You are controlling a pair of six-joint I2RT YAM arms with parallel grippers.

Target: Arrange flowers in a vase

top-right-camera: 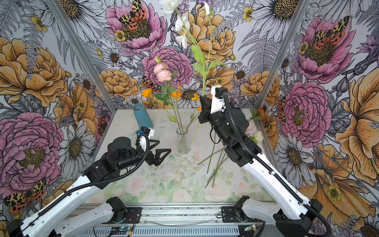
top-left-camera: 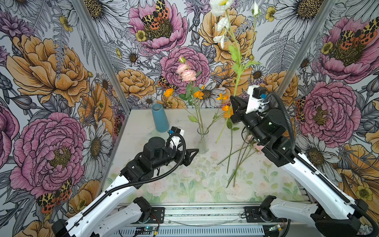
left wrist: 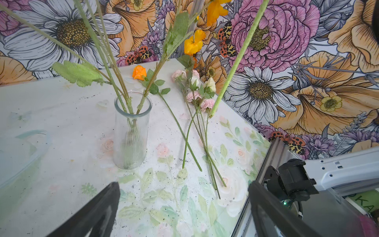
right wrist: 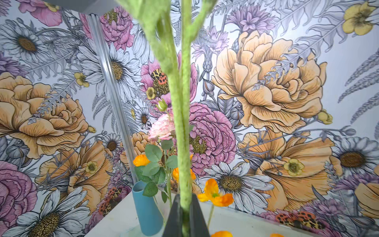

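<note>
On the table stands a clear ribbed glass vase with several stems in it, topped by a pink flower and orange blooms. My right gripper is shut on the green stem of a tall white flower, held upright in the air. Its cut lower end hangs free above the table, to the right of the vase. My left gripper stands open in front and to the left of the vase, nothing between its fingers.
Loose flowers with pink heads and an orange one lie on the table right of the vase. A blue vase stands at the back left. The table front is clear.
</note>
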